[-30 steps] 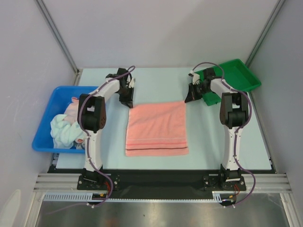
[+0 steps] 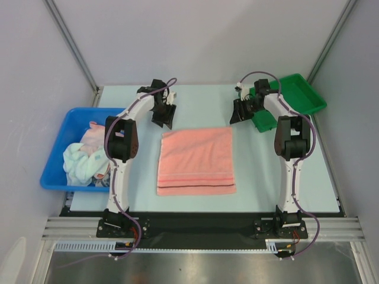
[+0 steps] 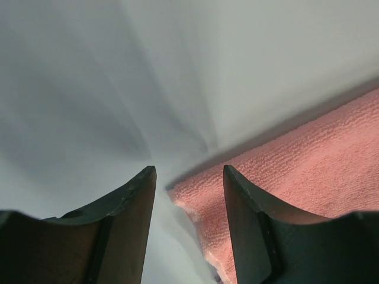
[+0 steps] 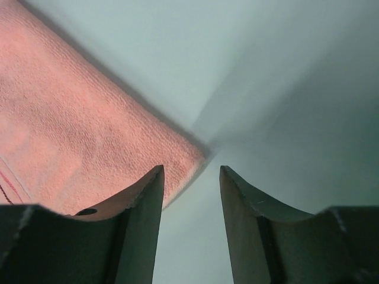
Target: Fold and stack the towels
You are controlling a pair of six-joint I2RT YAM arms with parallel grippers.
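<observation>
A pink towel [image 2: 196, 155] lies flat and smooth on the white table, its dark stripe near the front edge. Just off its back left corner, my left gripper [image 2: 164, 126] is open; in the left wrist view that towel corner [image 3: 198, 195] shows beyond and between the fingers, not gripped. Close to the back right corner hangs my right gripper [image 2: 233, 121], open too. In the right wrist view the corner [image 4: 186, 155] lies just past the fingertips, free of them.
A blue bin [image 2: 52, 160] holding crumpled pink and pale green cloths [image 2: 84, 165] stands at the left. The green basket [image 2: 302, 94] at the back right looks empty. Bare table [image 2: 204, 106] lies behind the towel.
Both grippers have opened, with the left also shifting slightly right and the right staying near its corner. The towel lies as before.
</observation>
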